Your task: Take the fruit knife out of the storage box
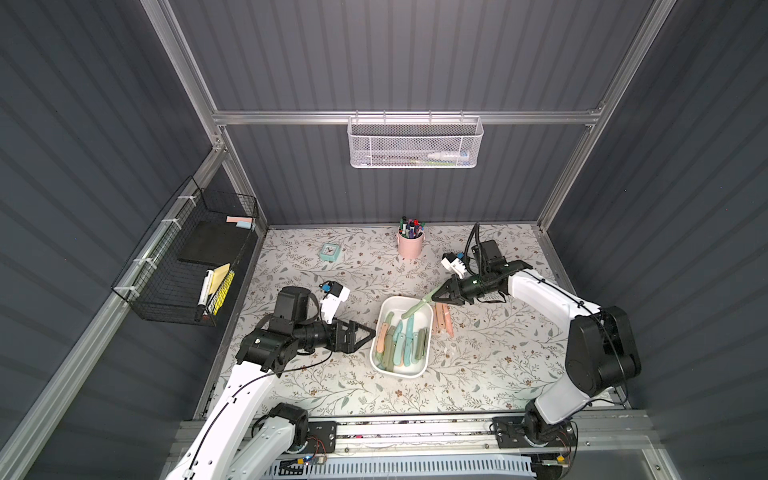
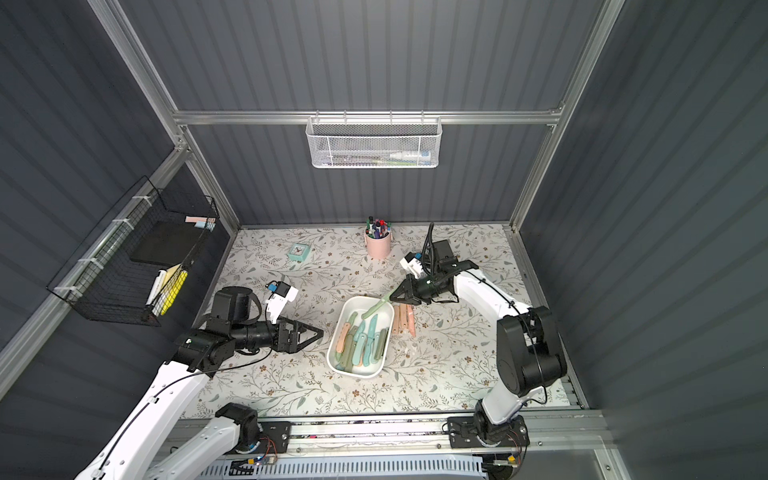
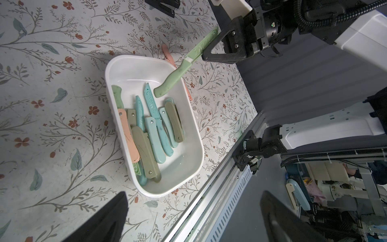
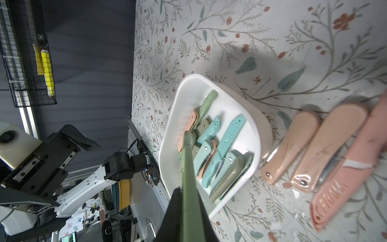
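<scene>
A white storage box (image 3: 177,177) stands on the patterned table, holding several teal, green, grey-green and orange fruit knives. One light green knife (image 3: 174,81) is raised at a slant over the box's far right corner. My right gripper (image 1: 441,297) is shut on the sheathed end of that knife; in the right wrist view the knife (image 4: 188,181) runs up from between the blurred fingers. Its free end hangs above the box's inside; whether it touches anything there I cannot tell. Just left of the box, my left gripper (image 1: 371,333) is open and empty.
Pink and orange knives (image 4: 338,145) lie on the table right of the box, below my right gripper. A pink pen cup (image 1: 410,244) and a teal clock (image 1: 329,252) stand farther back. The right side of the table is otherwise free.
</scene>
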